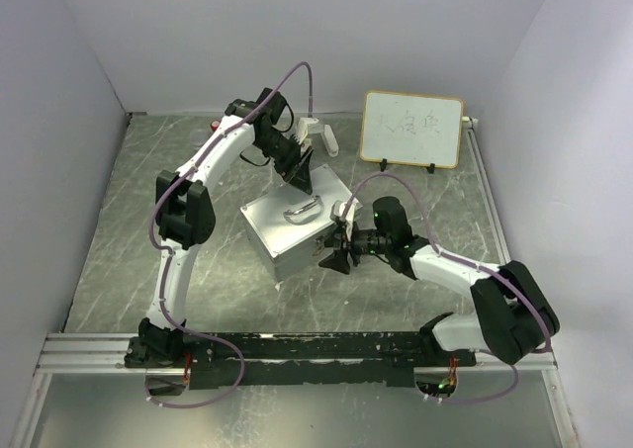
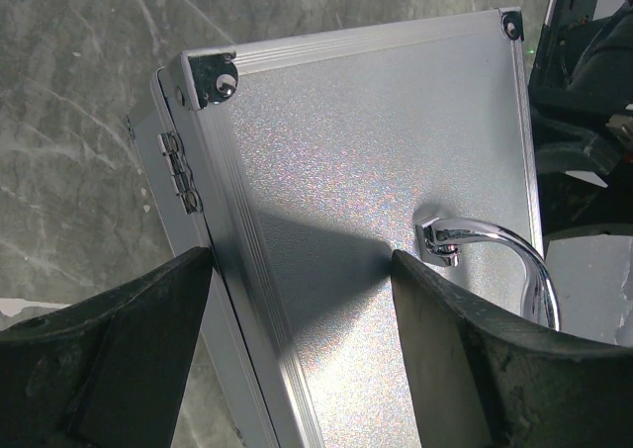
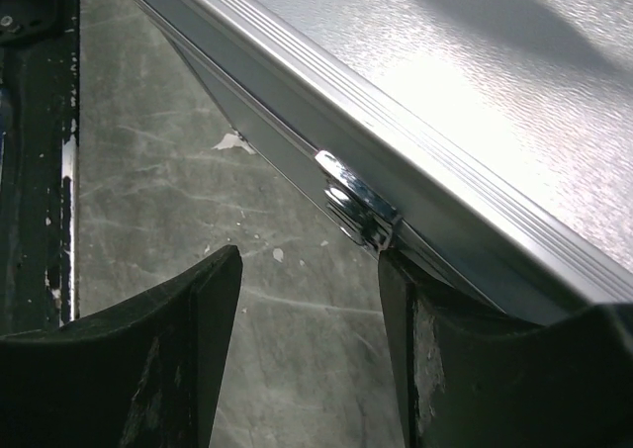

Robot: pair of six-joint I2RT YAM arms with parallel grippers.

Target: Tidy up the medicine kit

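Note:
A closed silver metal case [image 1: 269,214] sits at an angle mid-table, its curved chrome handle [image 1: 305,209] on the lid. In the left wrist view, my left gripper is open above the hinged edge: one finger is on the outer side, the other over the lid [image 2: 366,161]. A hinge [image 2: 180,173] shows nearby. My right gripper stands open at the opposite side. One of its fingertips is right by the metal latch [image 3: 358,206], whether touching I cannot tell. Nothing shows between the right pair of fingers, but the case's hinged edge shows between the left pair. The case's inside is hidden.
A framed whiteboard [image 1: 411,127] stands at the back right. Behind the case lies a small white object [image 1: 329,140], and a red item [image 1: 215,125] is partly hidden by the left arm. Table on both sides is clear.

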